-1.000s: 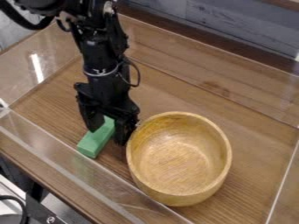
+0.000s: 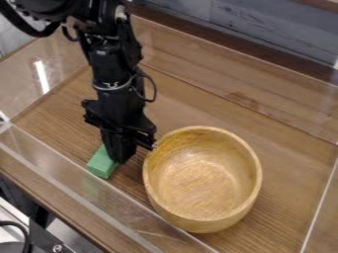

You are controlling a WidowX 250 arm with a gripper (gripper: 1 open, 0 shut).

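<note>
A green block (image 2: 102, 165) lies on the wooden tabletop near the front edge, left of a yellow bowl (image 2: 203, 180). The black gripper (image 2: 117, 153) is down over the block's upper end, covering part of it; whether the block is between the fingers is hidden by the gripper's body. The bowl looks empty.
The wooden table (image 2: 251, 94) is clear behind and right of the bowl. A clear plastic edge runs along the front left, with a dark cable below. A grey wall stands at the back.
The gripper has shifted left and slightly down, covering more of the green block's upper end. The bowl has not moved.
</note>
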